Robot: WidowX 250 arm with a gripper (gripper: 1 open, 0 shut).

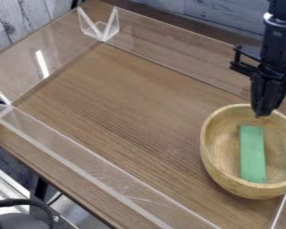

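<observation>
The black gripper [260, 107] hangs at the right of the camera view, shut, with nothing visible between its fingers, above the back part of a round wooden bowl [222, 173]. Inside the bowl lies a green rectangular block [253, 154]. The gripper is apart from the block, higher up in the view.
The wooden table [110, 98] is clear across its middle and left. A small white wire-like holder [97, 29] stands at the back left. A dark object [17, 215] sits at the lower left edge.
</observation>
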